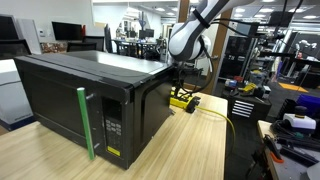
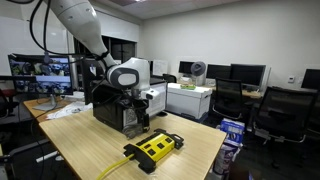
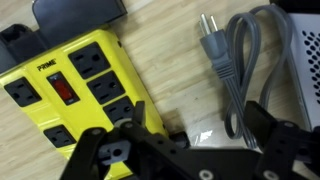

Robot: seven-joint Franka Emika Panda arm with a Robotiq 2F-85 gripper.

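Observation:
A yellow power strip (image 3: 95,80) with black outlets and a red switch fills the left of the wrist view. To its right, on the wooden table, a grey cord (image 3: 236,75) lies looped, ending in a plug (image 3: 213,42) with bare prongs. My gripper is open above the table, one fingertip near the strip's edge and the other over the lower part of the cord. Nothing is between its fingers. In exterior view 2 the yellow strip (image 2: 155,150) lies in front of the arm, its yellow cable trailing toward the front.
A black microwave (image 1: 95,100) stands beside the arm, its perforated metal side (image 3: 308,50) at the right of the wrist view. A green strip (image 1: 86,123) is on its front. Bare table (image 2: 95,140) lies in front of the microwave.

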